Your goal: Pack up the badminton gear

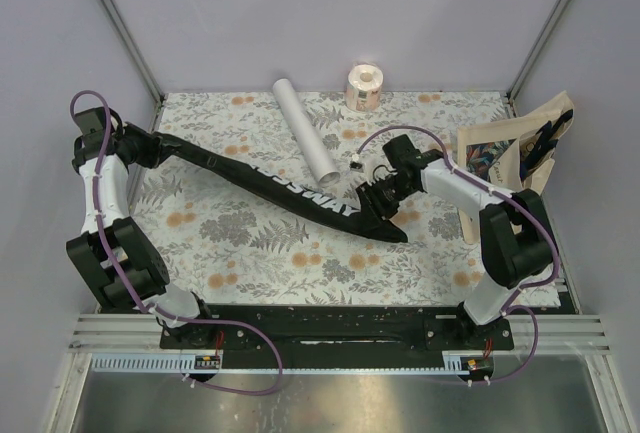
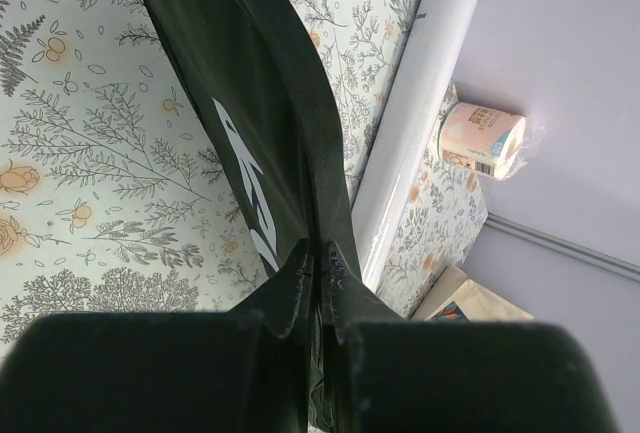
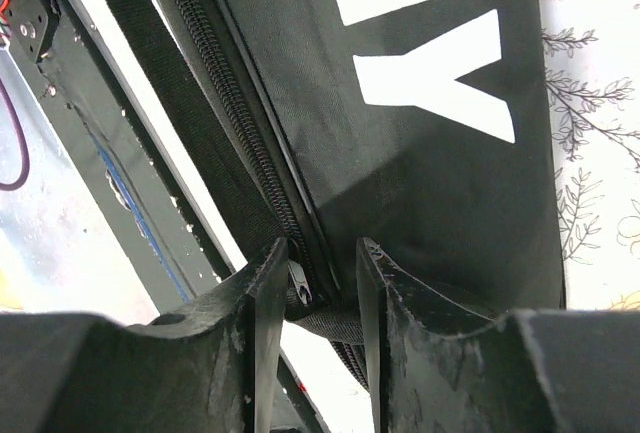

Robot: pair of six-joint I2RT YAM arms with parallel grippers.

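A long black racket bag (image 1: 283, 193) with white lettering slants across the table, its left end raised. That end is pinched by my left gripper (image 1: 162, 147); in the left wrist view its fingers close on the dark fabric (image 2: 290, 143). Over the bag's right end is my right gripper (image 1: 372, 211). In the right wrist view its fingers (image 3: 268, 278) stand part open, a gap between them. A zipper (image 3: 215, 68) runs along the bag's edge down to a metal zipper pull (image 3: 300, 281), which lies close by the left finger. Whether the finger touches the pull, I cannot tell.
Behind the bag lies a white roll (image 1: 305, 131), with a tissue roll (image 1: 364, 87) farther back. A beige tote bag (image 1: 515, 148) with dark items in it stands at the right edge. The front left of the patterned table is clear.
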